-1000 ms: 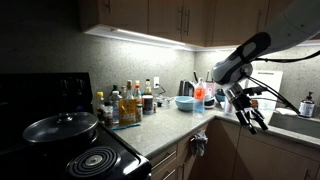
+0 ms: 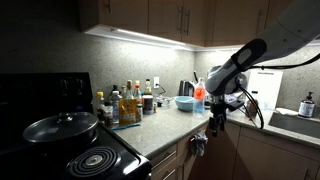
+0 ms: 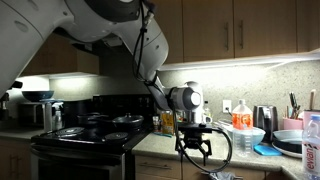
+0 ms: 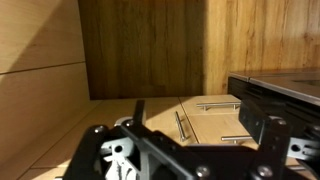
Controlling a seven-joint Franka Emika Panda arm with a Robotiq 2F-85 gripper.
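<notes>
My gripper (image 2: 215, 130) hangs from the arm over the edge of the counter (image 2: 172, 128), pointing down near the cabinet fronts. In the wrist view the gripper stands open, its dark fingers (image 4: 131, 108) far apart with nothing visible between them. Beneath it the wrist view shows a brown wooden floor (image 4: 180, 50) and light cabinet fronts with metal handles (image 4: 181, 125). A pale cloth (image 2: 199, 144) hangs at the cabinet front, just left of the gripper in exterior view 1; whether they touch is unclear.
A black pan (image 2: 60, 127) sits on the stove (image 2: 95, 160). Several bottles (image 2: 128, 107) crowd the counter by the wall. A blue bowl (image 2: 185, 103) and a large clear bottle with orange (image 3: 241, 127) stand farther along. The sink (image 2: 295, 124) is at right.
In exterior view 1 the arm's end has swung left toward the cloth. The gripper, stretched out to the lower right earlier, now points more steeply down. The counter items have not moved.
</notes>
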